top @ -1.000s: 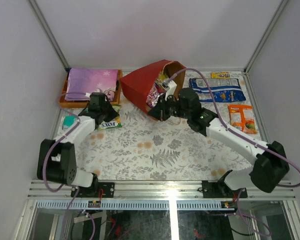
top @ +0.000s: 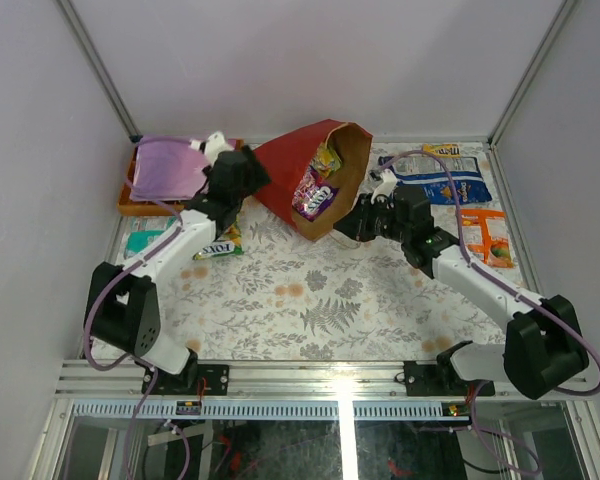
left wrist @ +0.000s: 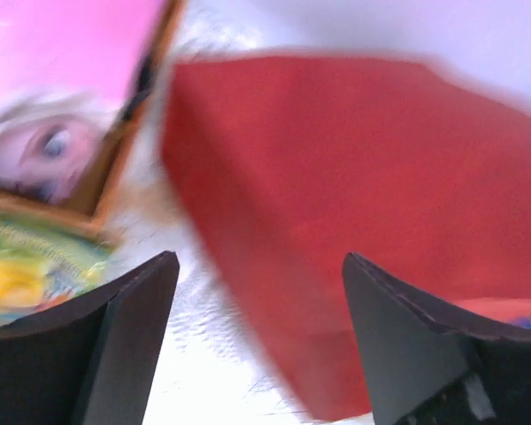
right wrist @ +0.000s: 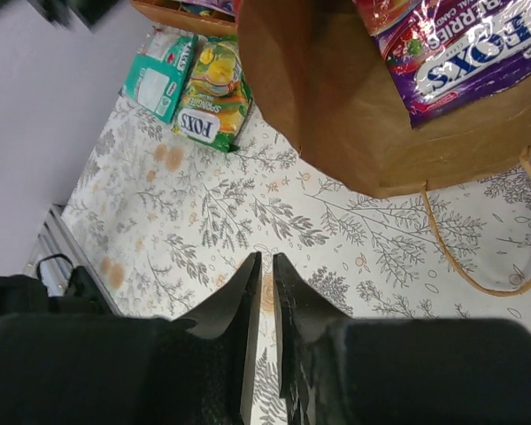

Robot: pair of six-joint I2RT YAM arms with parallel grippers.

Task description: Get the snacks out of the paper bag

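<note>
A red paper bag [top: 285, 160] lies on its side at the back middle, its brown mouth facing right; inside are a purple FOXS bag [top: 313, 195] and a yellow packet [top: 325, 158]. My left gripper [top: 250, 172] is raised beside the bag's left end, its fingers parted over the red paper in the blurred left wrist view. My right gripper hangs at the bag's mouth, fingertips close together with a narrow gap, nothing seen between them. The purple bag [right wrist: 465, 57] shows inside the bag in the right wrist view.
Green and teal packets [right wrist: 208, 106] lie at left before a wooden box with a pink cloth [top: 168, 170]. A blue bag [top: 440, 180], a yellow packet [top: 440, 150] and an orange packet [top: 485, 240] lie at right. The front middle is clear.
My left arm has risen from over the green packets toward the paper bag's left end. My right gripper has drawn back rightward from the bag's mouth, uncovering the purple snack.
</note>
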